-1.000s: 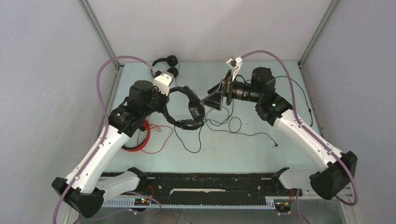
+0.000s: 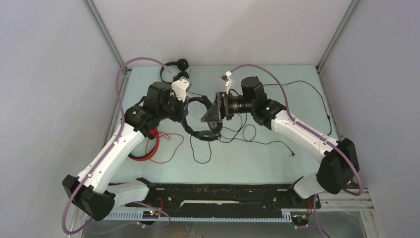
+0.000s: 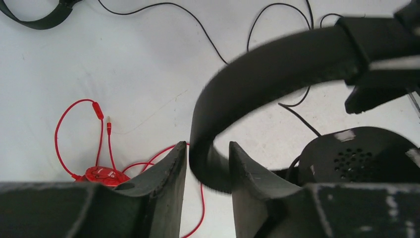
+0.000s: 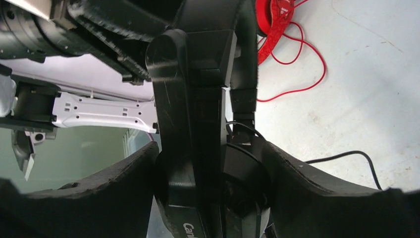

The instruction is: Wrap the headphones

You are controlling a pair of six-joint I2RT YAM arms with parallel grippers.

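Black headphones point(image 2: 202, 135) are held up over the table between my two arms, their headband curving across the left wrist view. My right gripper is shut on the ear-cup end of the headphones point(image 4: 208, 109). My left gripper stands part open, with the curved headband point(image 3: 213, 114) in the gap between its fingertips; whether it touches them I cannot tell. A perforated ear cup point(image 3: 354, 158) shows at the right of that view. The thin black cable point(image 2: 267, 143) trails loosely over the table in loops.
Red headphones point(image 2: 148, 154) with a red cable point(image 2: 171, 157) lie at the table's left, below my left arm. Another black pair point(image 2: 166, 74) rests at the far left edge. A black cable point(image 2: 321, 96) runs along the right side. The front right table is clear.
My right gripper has moved left onto the headphones, from just beside their ear cup. My left gripper and the headphones have shifted slightly right, and the hanging cable loop has swung.
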